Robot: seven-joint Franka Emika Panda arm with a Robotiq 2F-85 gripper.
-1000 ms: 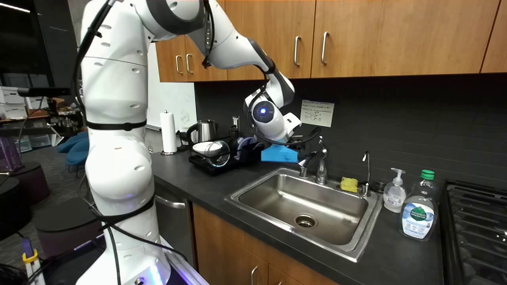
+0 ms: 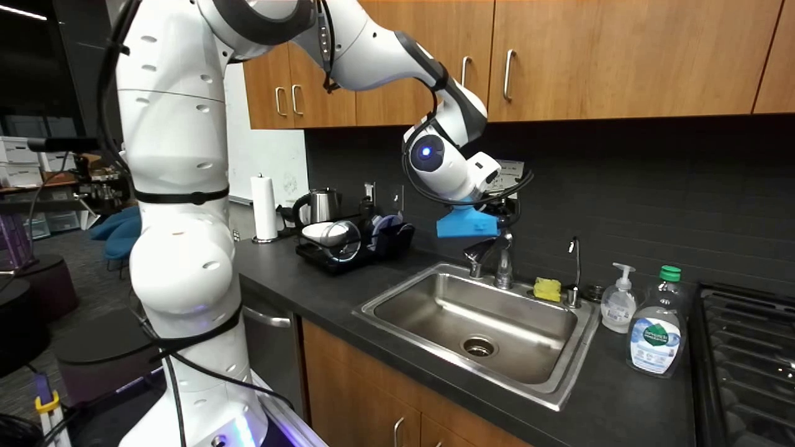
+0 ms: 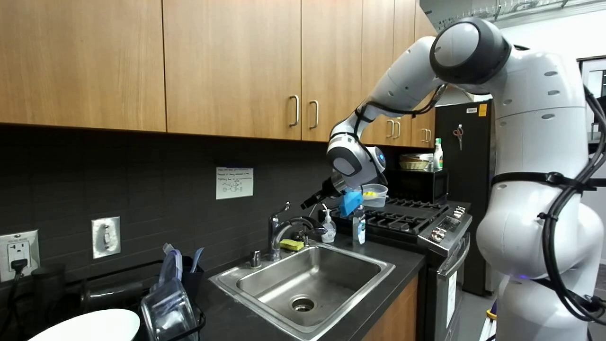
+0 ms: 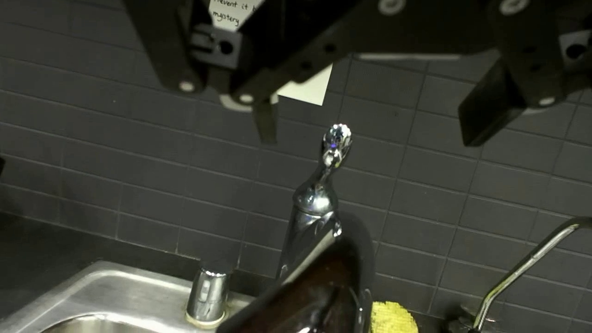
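My gripper stands open, its two dark fingers wide apart at the top of the wrist view and nothing held between them. Below and beyond the gap rises the chrome lever (image 4: pixel 336 145) of the sink faucet, nearer the left finger. In the first exterior view the gripper (image 2: pixel 508 212) hangs just above the faucet (image 2: pixel 504 261), partly covered by the arm's cables. The second exterior view has the gripper (image 3: pixel 311 200) pointing down to the left, near the back wall. The faucet (image 3: pixel 276 233) stands upright behind the sink (image 3: pixel 341 278); whether the gripper touches it, I cannot tell.
A yellow sponge (image 2: pixel 548 289) lies behind the sink, beside a thin tap (image 2: pixel 576 268). A soap pump (image 2: pixel 618 299) and dish soap bottle (image 2: pixel 657 328) stand to the right, near the stove (image 2: pixel 753 357). A dish rack (image 2: pixel 350 249) occupies the left. The sink basin is empty.
My arm has swung right and slightly up, bringing the gripper from left of the faucet to over it. The arm now partly covers the wall note. Counter objects have not moved.
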